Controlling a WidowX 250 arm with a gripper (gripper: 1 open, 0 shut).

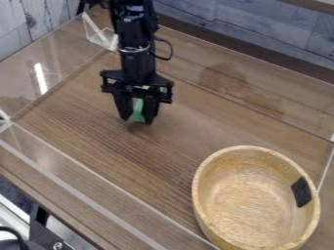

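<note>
The black arm reaches down from the top of the camera view, with my gripper (pixel 137 105) low over the wooden table at centre left. A green object (pixel 139 112) is at the gripper, largely hidden behind its black parts. Whether the fingers grip it or only surround it cannot be told.
A large round light-wood bowl (pixel 256 157) with a black patch stands at the lower right. The wooden table (pixel 92 166) is clear to the left and to the right of the gripper. Cables lie at the bottom left corner.
</note>
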